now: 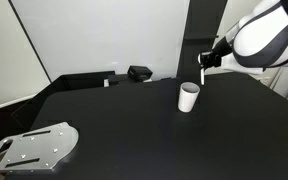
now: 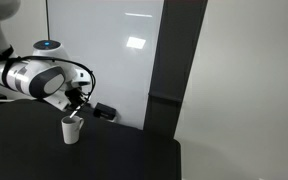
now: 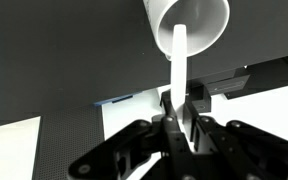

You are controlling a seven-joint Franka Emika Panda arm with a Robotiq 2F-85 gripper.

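A white mug (image 1: pixel 188 97) stands upright on the black table, its open top facing up. My gripper is shut on a slim white stick (image 3: pixel 179 62), perhaps a marker. In the first exterior view the stick (image 1: pixel 202 76) hangs roughly upright, its lower end just above and to the right of the mug's rim. From the wrist, the stick's far end overlaps the opening of the mug (image 3: pixel 212 28); how deep it reaches, if at all, I cannot tell. The second exterior view has the gripper (image 2: pixel 79 106) right over the mug (image 2: pixel 71 130).
A small black box (image 1: pixel 139 73) lies at the table's back edge. To the front left is a grey metal plate (image 1: pixel 36 148) with holes. The black table (image 1: pixel 124 125) is bare between plate and mug. A whiteboard (image 1: pixel 104 40) stands behind.
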